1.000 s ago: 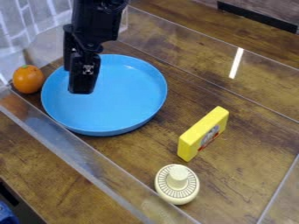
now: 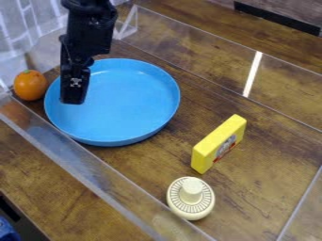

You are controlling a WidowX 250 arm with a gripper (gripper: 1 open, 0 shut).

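Note:
My black gripper [image 2: 75, 81] hangs open over the left edge of a blue plate [image 2: 120, 108], its fingers pointing down. Just left of it an orange round fruit [image 2: 30, 85] rests beside the plate, by the clear wall.
A yellow box [image 2: 217, 143] stands right of the plate on the wooden surface [image 2: 258, 113]. A cream knobbed round object [image 2: 190, 198] sits at the lower front. The right side and back of the surface are mostly clear.
My gripper has moved left across the plate, toward the orange fruit. The plate, box and other objects are unmoved.

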